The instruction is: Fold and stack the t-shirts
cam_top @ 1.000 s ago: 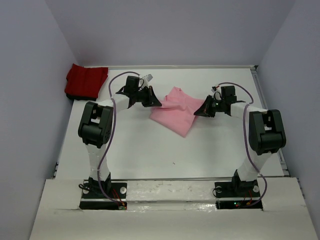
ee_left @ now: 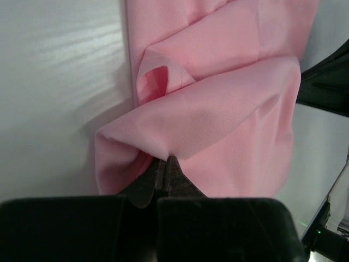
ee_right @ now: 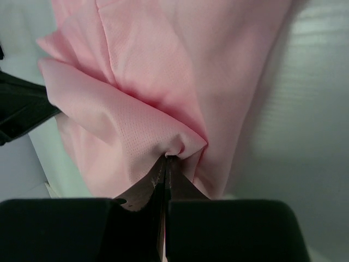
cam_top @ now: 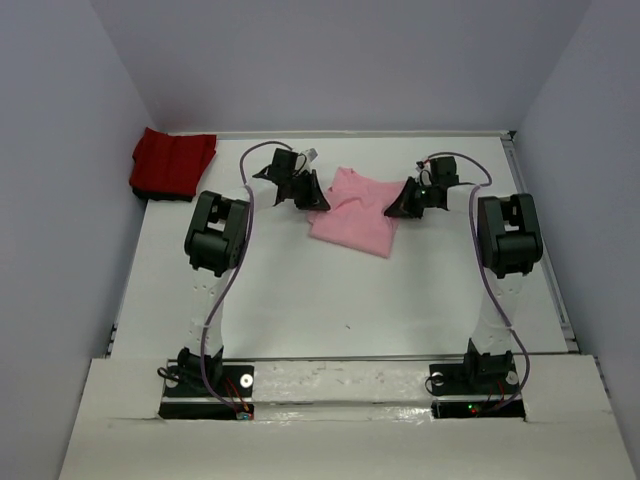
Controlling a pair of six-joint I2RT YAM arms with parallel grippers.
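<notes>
A pink t-shirt [cam_top: 355,220] lies rumpled in the middle of the table, a band of cloth folded across it. My left gripper [cam_top: 317,204] is shut on its left side, fingertips pinching the fold in the left wrist view. At the opposite side, my right gripper [cam_top: 393,210] is shut on the fold as well, the cloth gathered at its fingertips in the right wrist view. How much cloth is between either pair of fingers is hidden.
A folded red t-shirt stack [cam_top: 172,160] sits at the back left corner. The front of the white table [cam_top: 340,310] is clear. Grey walls border the sides and back.
Both grippers have moved, the left rightward and the right slightly toward the back. The pink shirt has turned, its lower edge swinging to the right.
</notes>
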